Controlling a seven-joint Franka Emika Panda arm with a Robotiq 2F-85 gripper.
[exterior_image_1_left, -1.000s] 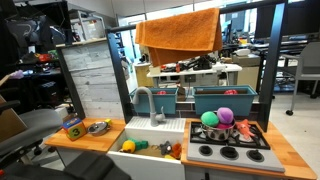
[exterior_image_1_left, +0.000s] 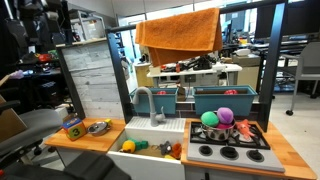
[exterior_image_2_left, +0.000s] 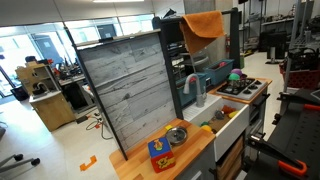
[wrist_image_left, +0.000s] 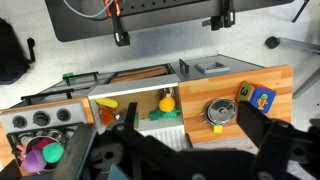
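My gripper stands open in the wrist view, its two fingers (wrist_image_left: 121, 36) far apart with nothing between them. It hangs high above the toy kitchen. Below it, the sink (wrist_image_left: 148, 103) holds several toy foods, among them an orange item (wrist_image_left: 167, 104). To one side, a metal pot (wrist_image_left: 219, 111) rests on the wooden counter beside a coloured box (wrist_image_left: 262, 98). At the other side is the stove (exterior_image_1_left: 232, 149), bearing a green round item (exterior_image_1_left: 209, 119) and a purple round item (exterior_image_1_left: 225, 115). In exterior view 1 the dark arm (exterior_image_1_left: 35, 40) is at the upper left.
An orange towel (exterior_image_1_left: 180, 37) hangs from the black frame (exterior_image_1_left: 268, 65) over the counter. A tall faucet (exterior_image_1_left: 149, 103) rises behind the sink. Blue-green bins (exterior_image_1_left: 222, 101) line the back, and a grey wood-look panel (exterior_image_2_left: 133, 90) closes one side.
The arm now shows more fully at the upper left of exterior view 1, having moved into the picture there. The objects on the counter, stove and sink look unmoved.
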